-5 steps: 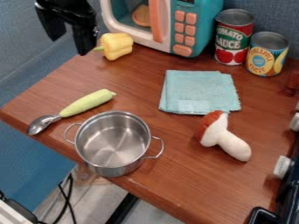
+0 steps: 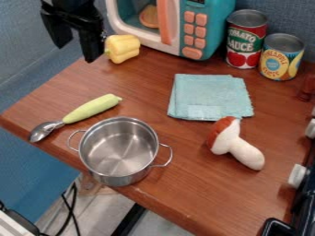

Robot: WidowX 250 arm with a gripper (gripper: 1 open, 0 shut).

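The black gripper (image 2: 74,37) is at the top left, raised beside a yellow pepper-like toy (image 2: 122,49) at the table's back left; whether its fingers are open or shut is unclear. A spoon with a green handle (image 2: 88,109) lies at the left. A steel pot (image 2: 118,151) stands near the front edge. A folded teal cloth (image 2: 211,97) lies mid-table, with a red-and-white mushroom toy (image 2: 237,147) in front of it.
A teal toy microwave (image 2: 198,29), a red can (image 2: 245,39) and a yellow-labelled can (image 2: 282,57) line the back. A black appliance (image 2: 299,199) occupies the right edge. The wooden table (image 2: 163,76) is clear around the centre-left.
The gripper has shifted very slightly at the top left. The objects on the table look unchanged.
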